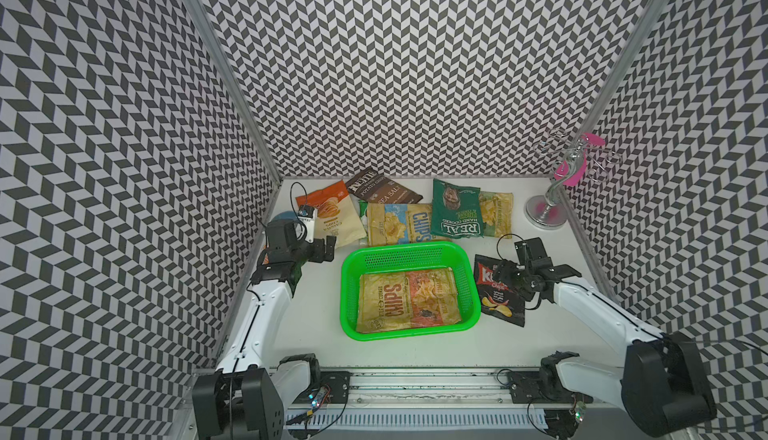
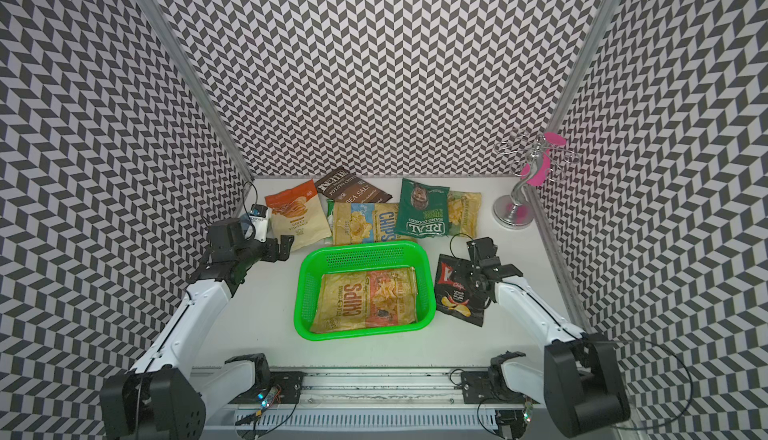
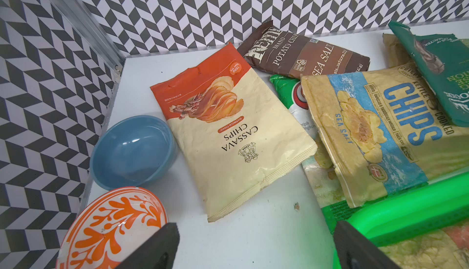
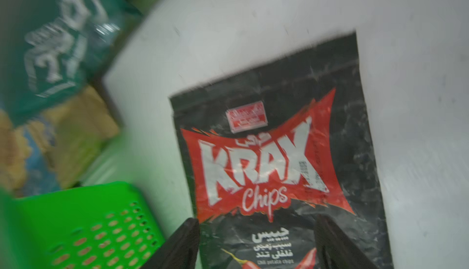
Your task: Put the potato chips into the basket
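Observation:
A green basket (image 1: 349, 296) holds a tan chips bag (image 1: 404, 300). My right gripper is open over the black Krax chips bag (image 4: 263, 171), which lies right of the basket; its view is slightly blurred. My left gripper stands open left of the basket, nothing between its fingers, facing a cassava chips bag (image 3: 234, 137). Behind the basket lie a brown sea salt bag (image 3: 317, 54), a kettle chips bag (image 3: 381, 132) and a green REAL bag (image 1: 456, 208).
At the left edge are a blue bowl (image 3: 132, 151) and an orange-patterned dish (image 3: 112, 225). A chrome stand (image 1: 546, 210) with pink parts is at the back right. Bare table lies in front of the basket.

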